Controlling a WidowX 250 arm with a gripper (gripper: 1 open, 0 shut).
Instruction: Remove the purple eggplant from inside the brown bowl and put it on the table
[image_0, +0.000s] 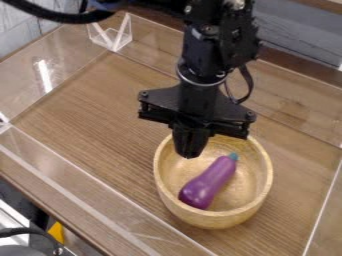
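The purple eggplant (209, 182) lies inside the bowl (257, 205), slanting from the bowl's front left up toward its back right, where its green stem end is. The bowl is round, with a pale tan inside. My black gripper (189, 146) hangs over the bowl's back left part, above and behind the eggplant and apart from it. Its dark fingers blend together, so their spacing is unclear. The gripper's body covers part of the bowl's far rim.
Bare wooden table (94, 125) stretches out left of the bowl, with a smaller clear area to its right. A clear wire-like object (112, 32) stands at the back left. Dark cables lie beyond the table's front left edge.
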